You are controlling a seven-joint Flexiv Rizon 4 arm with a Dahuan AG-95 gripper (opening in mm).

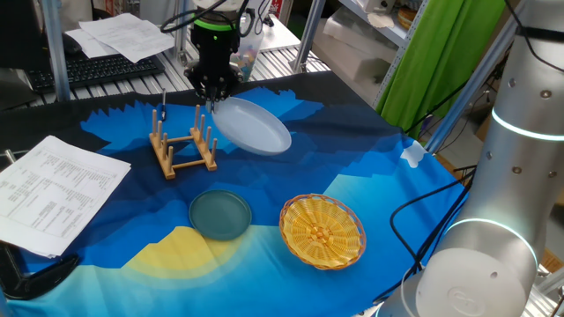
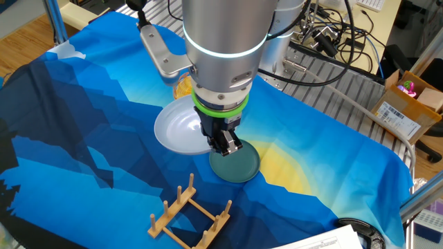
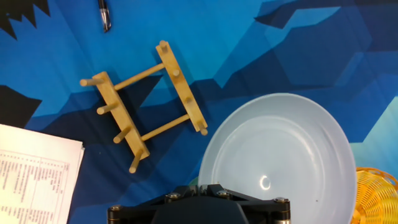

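A pale blue-white plate [image 1: 253, 127] hangs above the cloth, gripped at its edge. My gripper is shut on that rim, at the plate's lower left in the wrist view; in exterior view 1 the gripper [image 1: 214, 95] sits at the plate's left end. The wooden rack [image 1: 168, 162], with two rows of upright pegs, stands empty to the left of the plate. On the cloth lies a dark green plate [image 1: 220, 215], and to its right a round yellow wicker basket [image 1: 322, 232], also empty.
Printed papers [image 1: 57, 194] cover the left side, near a black object [image 1: 35, 280]. A pen [image 3: 104, 15] lies beyond the rack. Open cloth lies right of the held plate in exterior view 1.
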